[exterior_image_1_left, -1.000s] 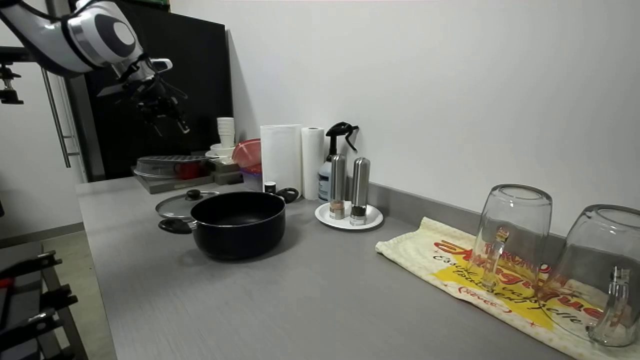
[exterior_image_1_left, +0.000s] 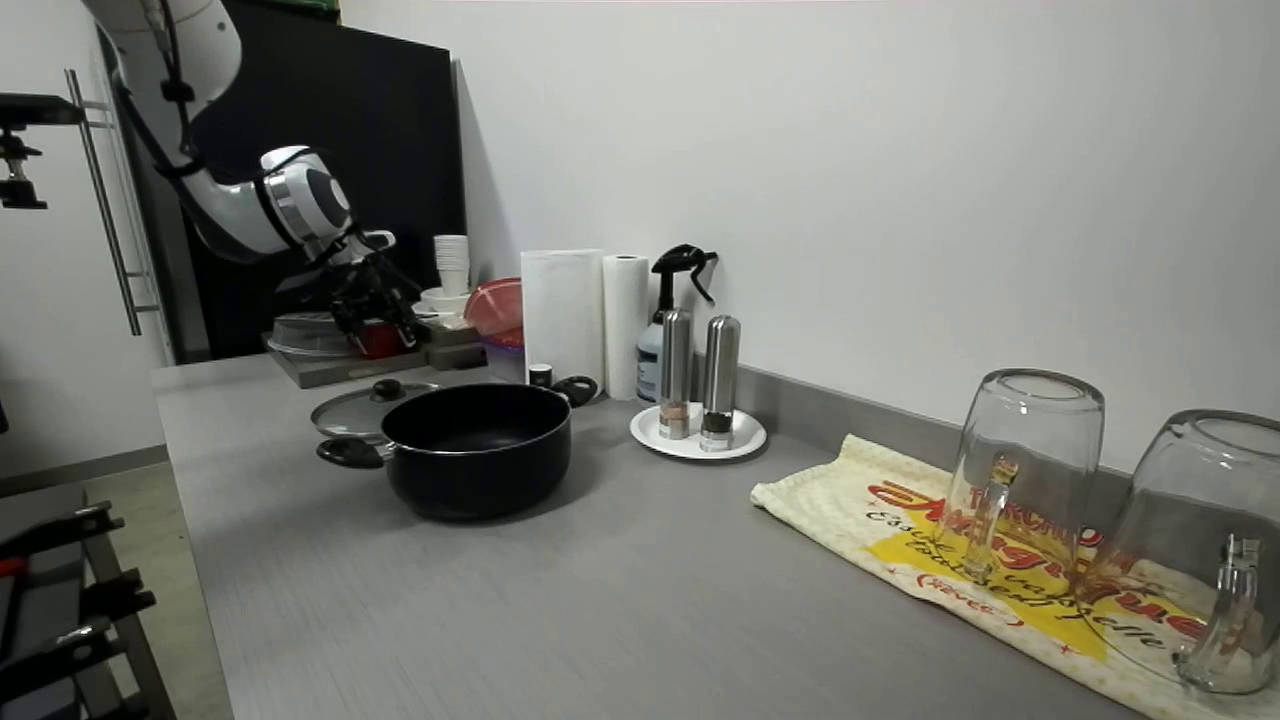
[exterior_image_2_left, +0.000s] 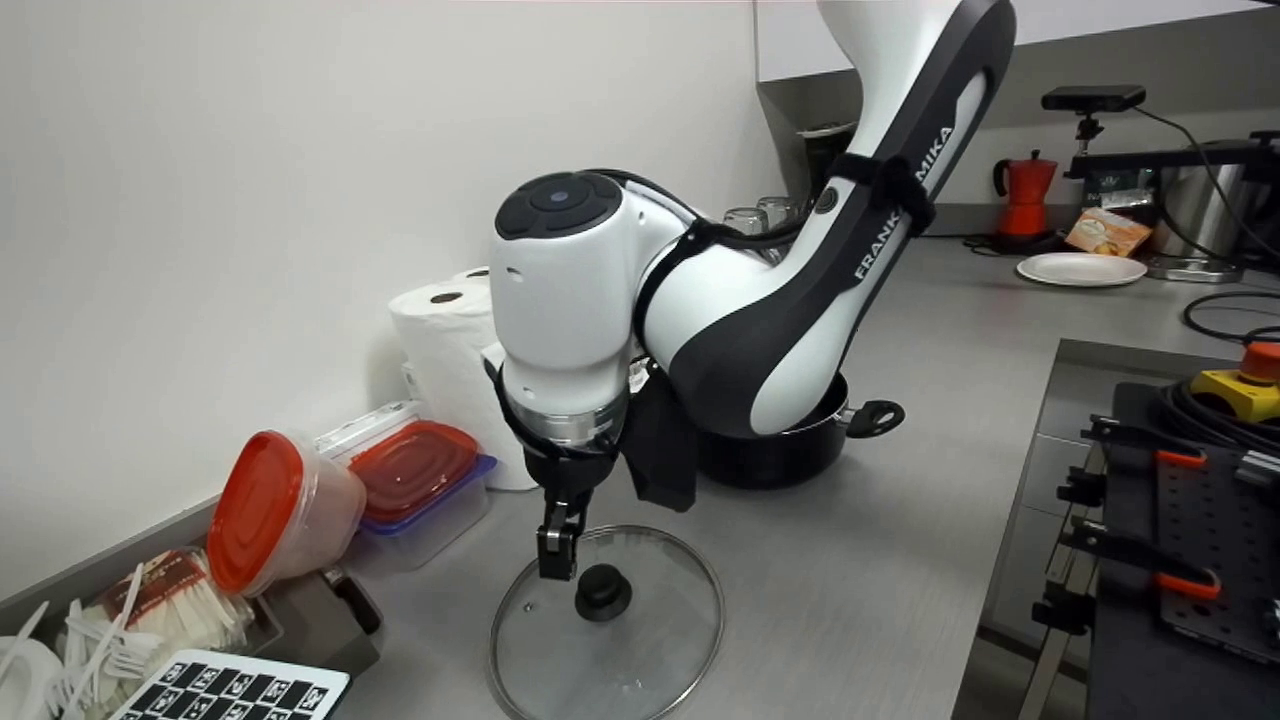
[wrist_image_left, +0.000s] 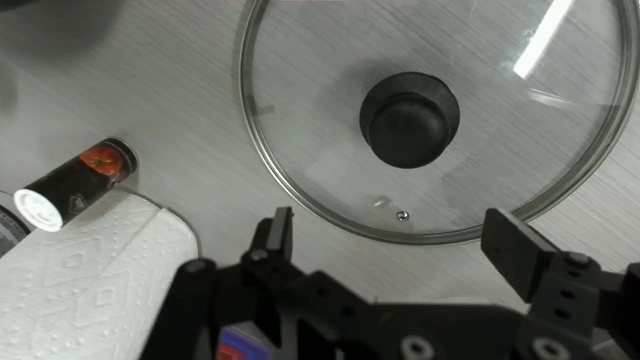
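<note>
A round glass lid (wrist_image_left: 324, 150) with a metal rim lies flat on the counter, its black knob (wrist_image_left: 411, 123) facing up. The wrist view has my gripper open, fingers wide apart, with nothing held between them. From this camera the knob appears beyond the fingertips, centred between the two sides. In exterior view 2 the gripper (exterior_image_2_left: 559, 564) hangs above the lid (exterior_image_2_left: 564, 660), close to the knob (exterior_image_2_left: 602, 592). An uncovered black pot (exterior_image_1_left: 480, 468) with two handles stands beside the lid (exterior_image_1_left: 360, 414) in exterior view 1.
Paper towel rolls (exterior_image_1_left: 564, 314) and a small dark shaker (wrist_image_left: 81, 183) stand near the lid. Red-lidded containers (exterior_image_2_left: 414, 474) and a cutlery box (exterior_image_2_left: 180, 600) line the wall. A white plate (exterior_image_1_left: 744, 434) carries two grinders. The counter's front stretch (exterior_image_1_left: 480, 624) is bare.
The arm has come down and shifted somewhat to the right in exterior view 1, bringing the gripper lower toward the counter. The pot and lid have stayed put.
</note>
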